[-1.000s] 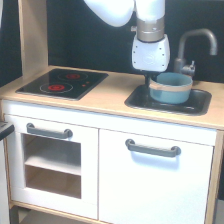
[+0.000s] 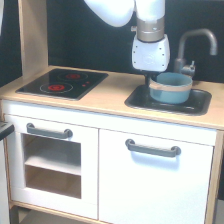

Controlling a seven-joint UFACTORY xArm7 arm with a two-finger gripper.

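Observation:
A blue pot (image 2: 171,92) with a paler band near its rim sits at the dark sink (image 2: 198,101), on the right of the counter. My gripper (image 2: 149,77) points down at the pot's left edge, below the white wrist. Its dark fingers are small against the dark background. Whether they are open or shut on the rim cannot be made out, nor is the pot's inside clear.
Behind the pot rises a grey faucet (image 2: 197,42), its spout arching close by. A black stove top (image 2: 63,84) with red burner marks lies to the left. Bare wooden counter (image 2: 110,92) separates stove and sink. Below are a white cupboard door (image 2: 150,180) and an open-fronted oven (image 2: 52,165).

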